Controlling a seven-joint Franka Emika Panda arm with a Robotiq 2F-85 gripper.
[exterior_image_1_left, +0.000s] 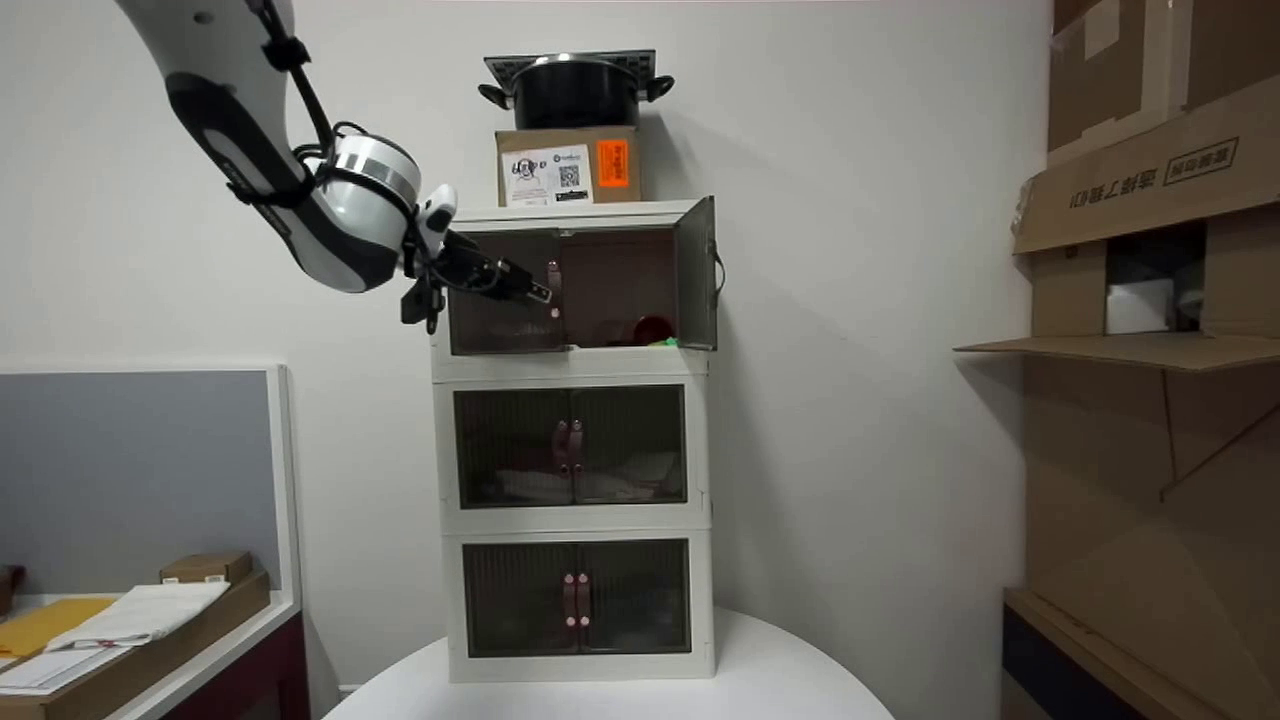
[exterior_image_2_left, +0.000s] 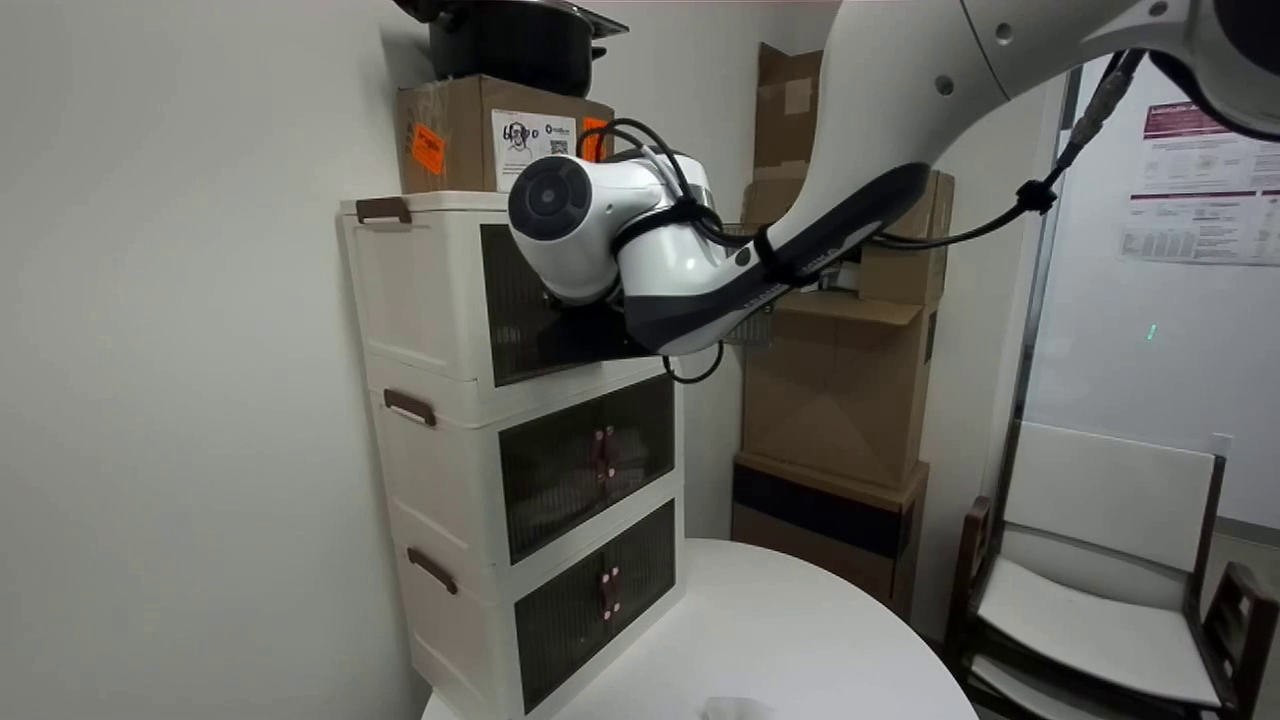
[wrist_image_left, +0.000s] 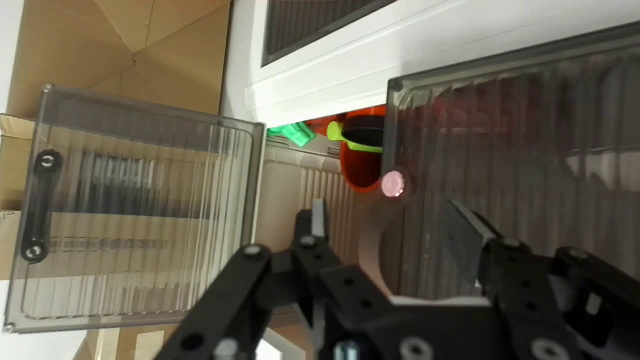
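On the top cabinet unit, the right door is swung open. The left door covers most of its half of the opening. Its curved handle, with a pink screw cap at one end, shows between the spread fingers in the wrist view. My gripper is open in front of that door; no firm hold on the handle shows. In the first exterior view, the gripper is just left of the handle. The second exterior view hides the gripper behind the arm.
Inside the top unit lie a red cup and a green item. A box bearing a black pot stands on the cabinet. Both lower units are shut. Cardboard boxes stand at right.
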